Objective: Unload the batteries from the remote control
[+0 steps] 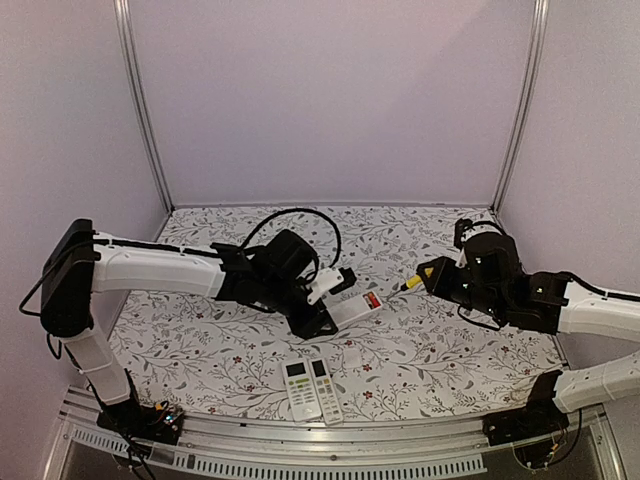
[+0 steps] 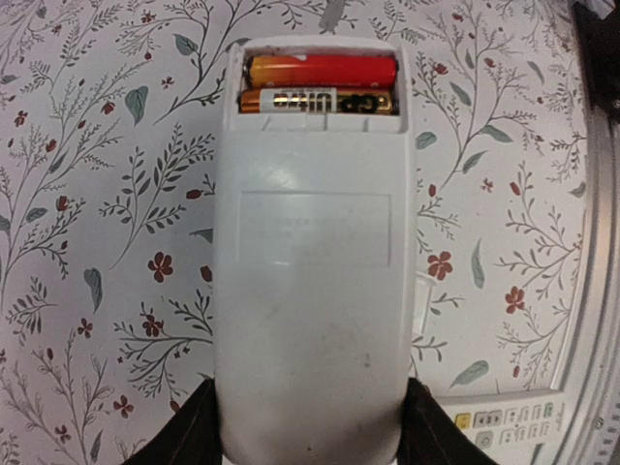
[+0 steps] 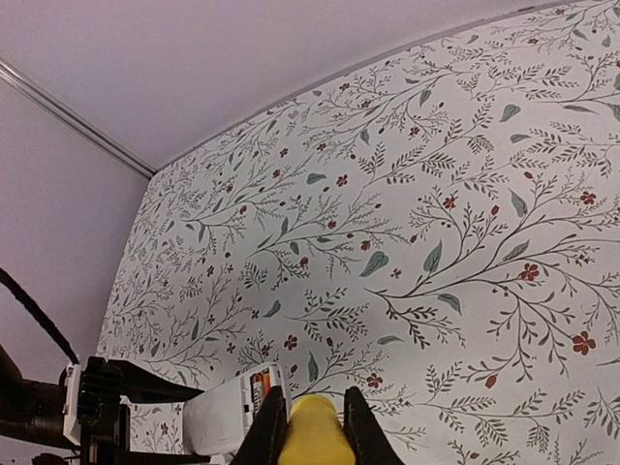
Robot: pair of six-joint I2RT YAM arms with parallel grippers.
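Observation:
A white remote control (image 2: 312, 291), back side up, fills the middle of the left wrist view. My left gripper is shut on its lower end. In its uncovered compartment lie two batteries side by side: a red and orange one (image 2: 322, 71) and a copper and black one (image 2: 315, 102). My right gripper is shut on a yellow-handled tool (image 1: 412, 282), whose thin dark tip points toward the remote's battery end in the top view. That tip and the remote stand apart. The right wrist view shows mostly the yellow handle, with its tip hidden.
Two more white remotes, a wider one (image 1: 301, 390) and a narrower one (image 1: 325, 392), lie face up near the front edge. A small white cover piece (image 1: 351, 358) lies on the table behind them. The patterned table (image 1: 400, 225) is clear at the back.

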